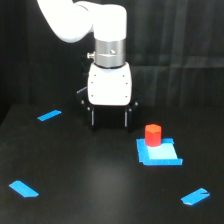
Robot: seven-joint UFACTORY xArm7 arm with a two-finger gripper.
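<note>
A small red block stands on the blue-bordered white square, near that square's upper left part. Up and to the left of the block, over the dark table, is my gripper. Its dark fingers are wide apart, and nothing shows between them. The fingers do not touch the block. Their height over the table is hard to judge against the dark background.
Blue tape strips lie on the black table: one at the back left, one at the front left, and one at the front right. The front middle is bare. A dark curtain hangs behind.
</note>
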